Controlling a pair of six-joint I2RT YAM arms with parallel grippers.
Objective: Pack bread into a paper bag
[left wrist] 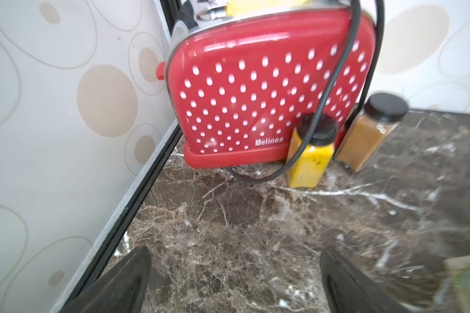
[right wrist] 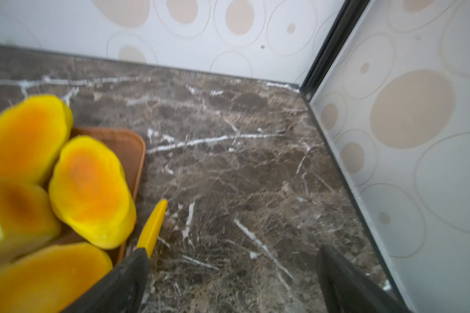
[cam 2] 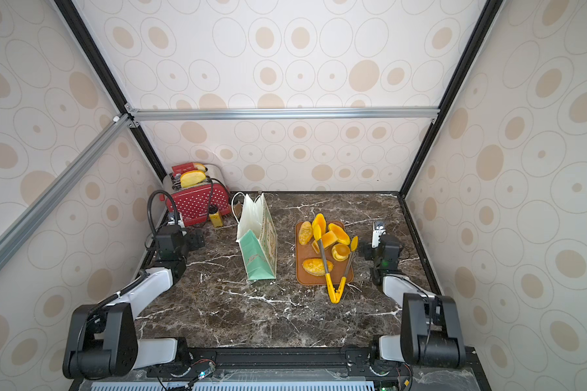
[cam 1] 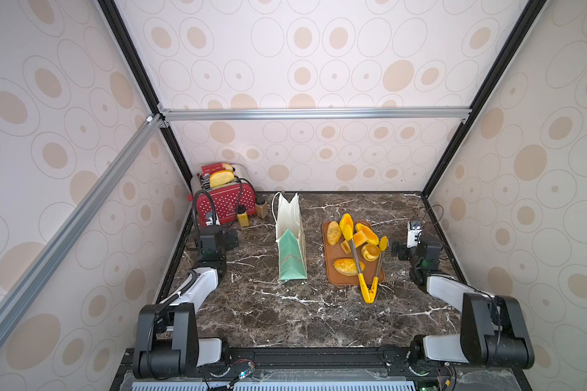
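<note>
In the middle of the counter a white and mint-green paper bag stands upright with its top open. To its right, several pieces of yellow bread lie on a brown tray. Yellow-tipped tongs rest across the tray, their joined end over its front edge. My left gripper is open left of the bag, only bare counter between its fingers. On the far right, beside the tray, my right gripper also stands open and empty; bread shows at its left.
A red toaster with bread in its slots fills the back left corner, its cable in front. Beside it are a yellow jar and a brown jar. The front of the counter is clear.
</note>
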